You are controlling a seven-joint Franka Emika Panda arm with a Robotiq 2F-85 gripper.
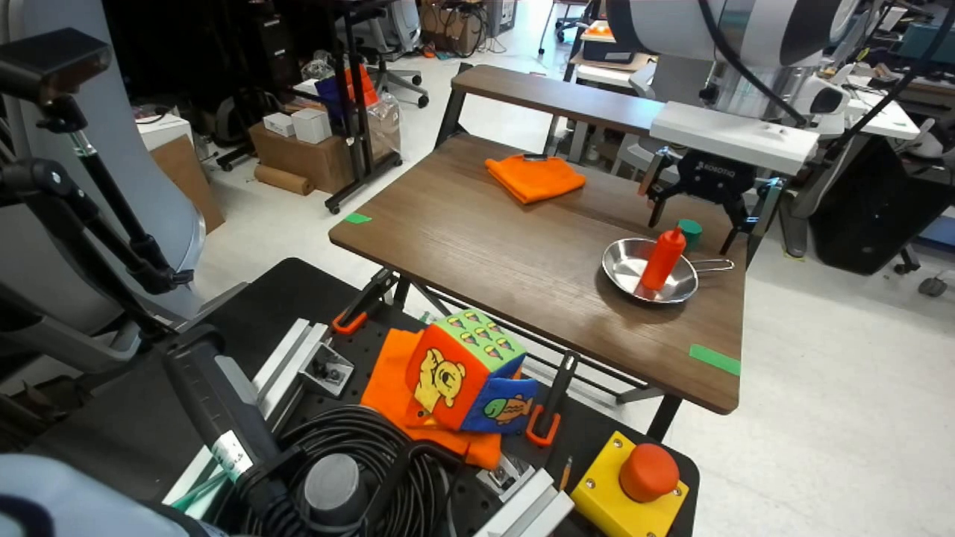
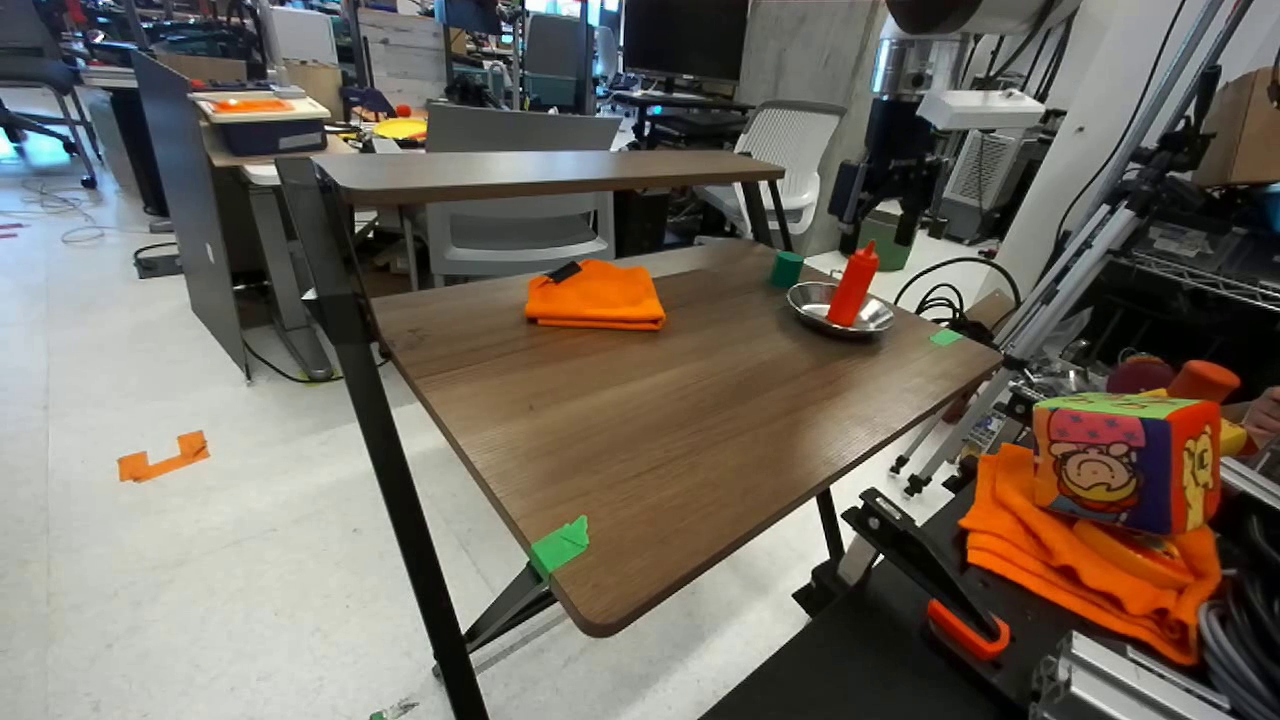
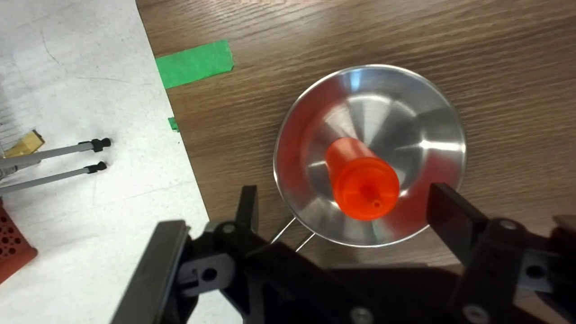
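Note:
A red squeeze bottle point(image 1: 662, 259) stands upright in a small metal pan point(image 1: 624, 262) near the right end of the brown table. My gripper point(image 1: 695, 220) is above and behind it in exterior view 1, open, its fingers wide apart and empty. From the wrist view, the bottle's red top point(image 3: 369, 189) lies between and beyond the two fingers, inside the round pan point(image 3: 426, 110). The pan's wire handle is partly hidden by the gripper. A green cup point(image 2: 786, 269) sits close to the pan, and a folded orange cloth point(image 2: 596, 296) lies farther along the table.
A raised shelf point(image 1: 573, 98) runs along the table's back edge. Green tape point(image 1: 715, 359) marks the front right corner. The middle and front of the tabletop point(image 1: 483, 242) are bare. A soft picture cube point(image 1: 470, 371) sits on the separate black bench.

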